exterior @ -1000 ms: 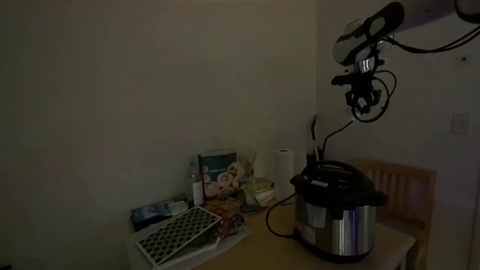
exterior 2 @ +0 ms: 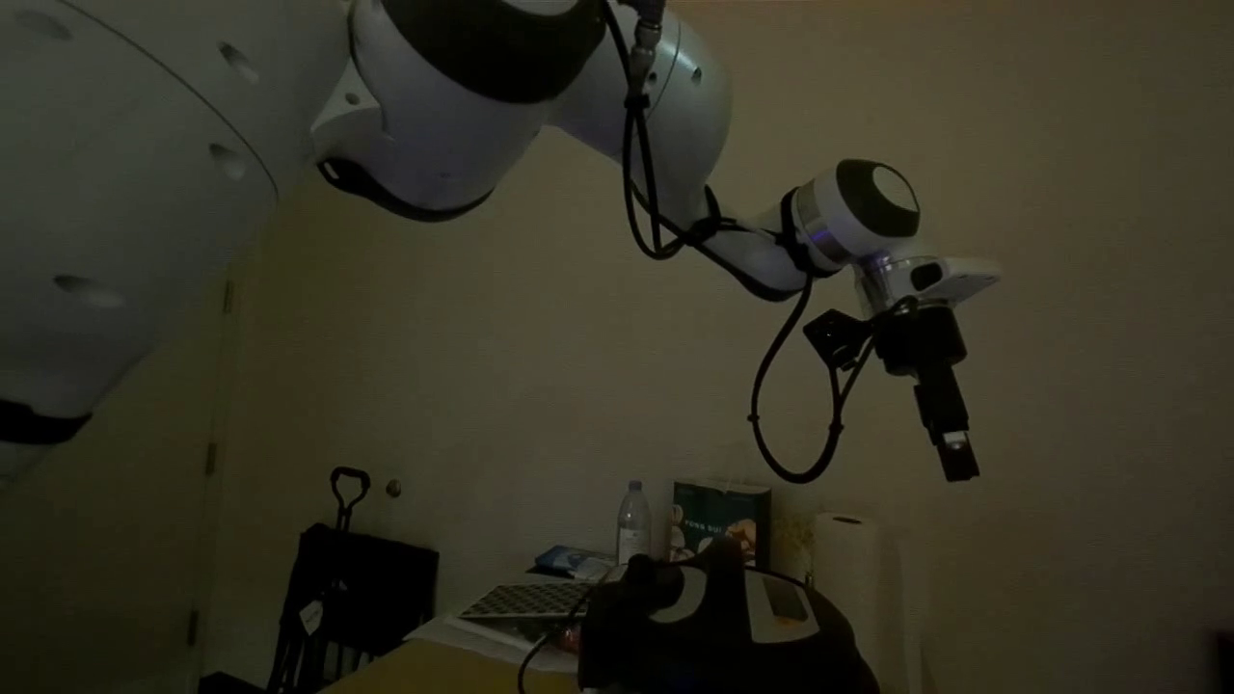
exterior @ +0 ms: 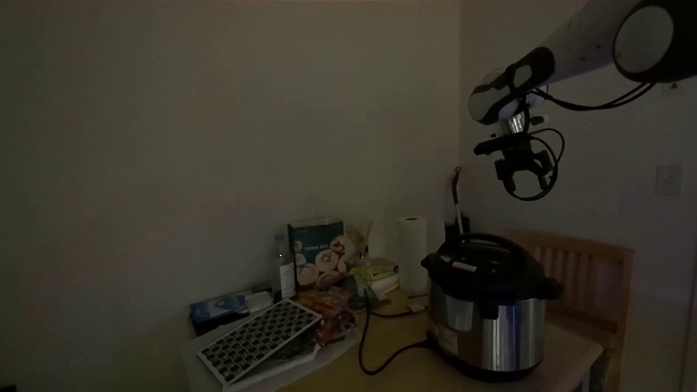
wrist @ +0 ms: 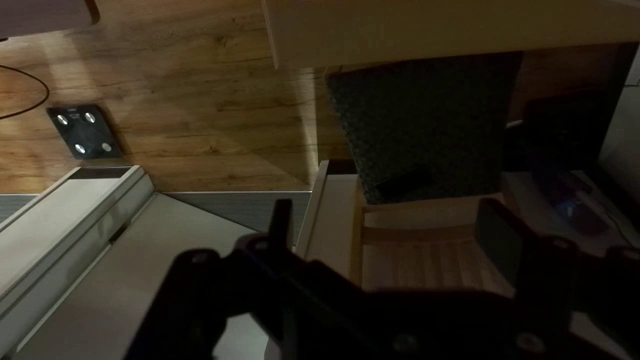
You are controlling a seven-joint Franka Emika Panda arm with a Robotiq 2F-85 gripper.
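In exterior view 1 my gripper [exterior: 526, 183] hangs high above the pressure cooker [exterior: 487, 326], its fingers spread and nothing between them. The wrist view also shows the two fingers [wrist: 280, 223] wide apart, with only the floor and a chair beyond. The cooker's dark power cord [exterior: 393, 356] loops over the table left of the cooker. Its far end lies near the foot of the paper towel roll [exterior: 412, 258], where a small pale plug [exterior: 416, 307] seems to rest. From the side, in exterior view 2, the gripper [exterior 2: 960, 463] is well clear of the cooker lid [exterior 2: 723, 630].
A key-grid panel [exterior: 261, 340], a bottle [exterior: 283, 271], a green box [exterior: 318, 255] and food bags [exterior: 333, 313] crowd the table's left and back. A wooden chair [exterior: 588, 281] stands behind the cooker. The room is dim.
My gripper was closed around the cord's plug end, high up; now its fingers are apart. The cord has dropped onto the table. The arm has shifted slightly left and down.
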